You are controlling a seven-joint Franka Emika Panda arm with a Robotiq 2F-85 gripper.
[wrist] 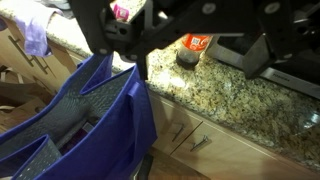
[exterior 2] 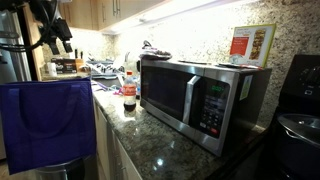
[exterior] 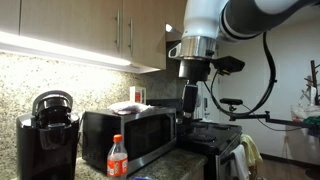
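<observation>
My gripper (exterior 2: 61, 48) hangs above a blue bag (exterior 2: 50, 125) at the left of exterior view 2. Its dark fingers stand apart in the wrist view, and no object shows held between them. In that view the open mouth of the bag, with a grey lining, lies lower left, beside the counter. A cola bottle with a red label (exterior: 117, 158) stands on the counter by the microwave (exterior: 130, 132). Part of the same bottle (wrist: 193, 48) shows behind the fingers, apart from them. What lies deep in the bag is hard to make out.
The granite counter (exterior 2: 165, 150) runs along the wall, with bare room in front of the microwave. A black coffee maker (exterior: 47, 140) stands left in exterior view 1. The stove (exterior: 212, 138) is beyond the microwave; cabinets (exterior: 85, 22) hang above.
</observation>
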